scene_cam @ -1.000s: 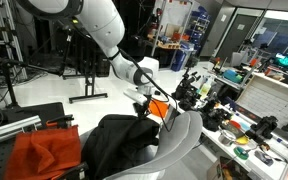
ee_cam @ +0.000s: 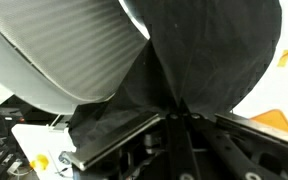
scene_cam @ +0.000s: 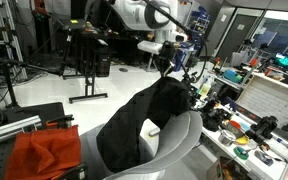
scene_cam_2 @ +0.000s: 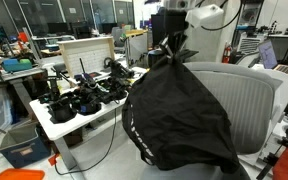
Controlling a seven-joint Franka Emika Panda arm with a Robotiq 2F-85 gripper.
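A black cloth [scene_cam_2: 176,115] hangs from my gripper [scene_cam_2: 165,58], which is shut on its top edge. In the wrist view the cloth [ee_cam: 209,50] gathers into folds that run in between my fingers. Its lower part drapes down over the grey chair [scene_cam_2: 252,100]. From exterior view 1 the cloth [scene_cam: 139,120] rises as a steep slope from the chair seat to my gripper [scene_cam: 167,74]. The fingertips themselves are mostly hidden there, and the cloth covers much of the seat.
Beside the chair stands a white table [scene_cam_2: 66,124] crowded with black items. A red cloth [scene_cam: 44,152] lies at the lower left of exterior view 1. An orange bin [scene_cam_2: 22,173] and a blue-grey bin [scene_cam_2: 22,145] are on the floor. Open floor lies behind the chair.
The arm has risen, and the black cloth has come up with the gripper. Earlier it lay low and bunched over the chair; now it is stretched upward into a tall peak.
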